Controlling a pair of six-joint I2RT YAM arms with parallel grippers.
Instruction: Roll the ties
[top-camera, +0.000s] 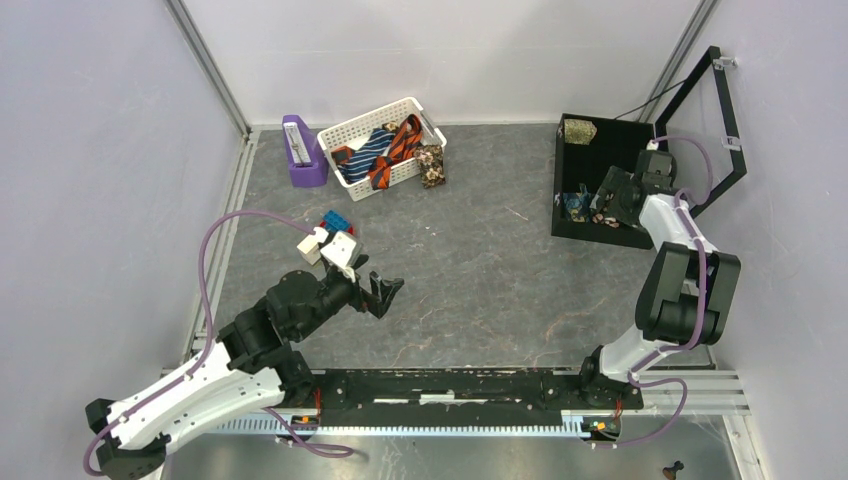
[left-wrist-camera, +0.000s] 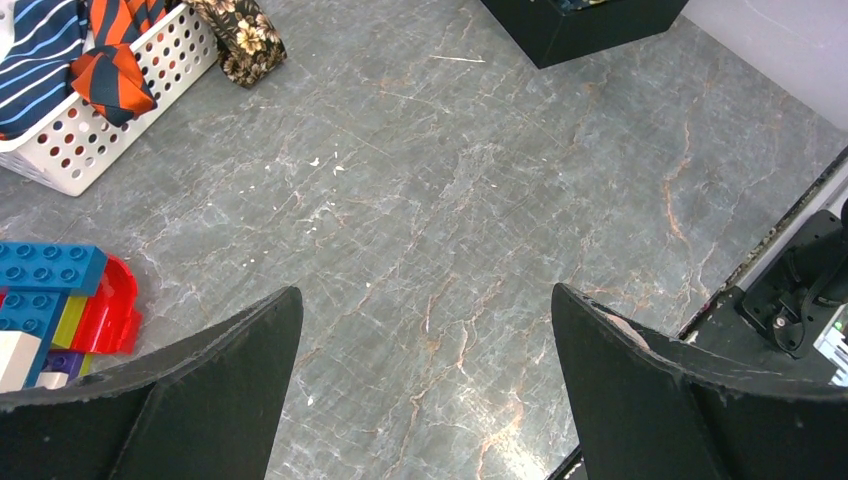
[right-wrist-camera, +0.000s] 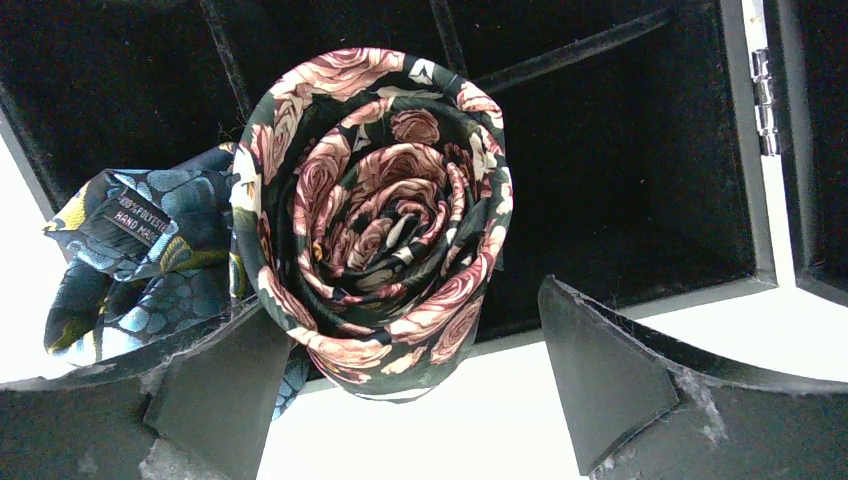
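Observation:
In the right wrist view a rolled floral tie (right-wrist-camera: 400, 220), black with pink roses, stands as a coil inside the black divided box (right-wrist-camera: 640, 190). A blue patterned tie (right-wrist-camera: 180, 240) with a label lies crumpled beside it. My right gripper is open above the box, its fingers apart on either side of the coil's near end; whether they touch it I cannot tell. From above, the right gripper (top-camera: 617, 192) hides most of the floral tie. Over bare table my left gripper (top-camera: 385, 294) stands open and empty. A white basket (top-camera: 355, 130) holds a blue striped tie (top-camera: 368, 155) and an orange-striped tie (top-camera: 405, 140).
The box's lid frame (top-camera: 735, 140) stands raised at the right. A greenish tie (top-camera: 579, 131) sits in the box's back left corner. Toy bricks (top-camera: 336, 222) lie near my left arm, and a purple object (top-camera: 308, 165) stands beside the basket. The table's middle is clear.

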